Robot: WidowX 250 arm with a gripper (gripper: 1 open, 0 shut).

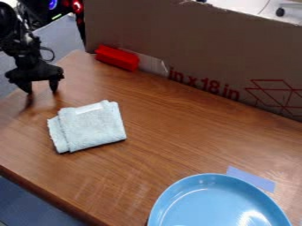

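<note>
My black gripper [39, 86] hangs at the far left of the camera view, over the table's left edge, with its two fingers pointing down and apart, nothing visible between them. A folded light blue-white cloth [85, 125] lies on the wooden table [189, 132], right of and below the gripper, apart from it. A blue plate [216, 205] sits at the front right, cut off by the frame's bottom. A red object [117, 57] lies at the back, against a cardboard wall.
The cardboard wall [207, 62] runs along the table's back. A strip of blue tape [250, 177] lies behind the plate. The middle of the table is clear, and the floor shows past the front left edge.
</note>
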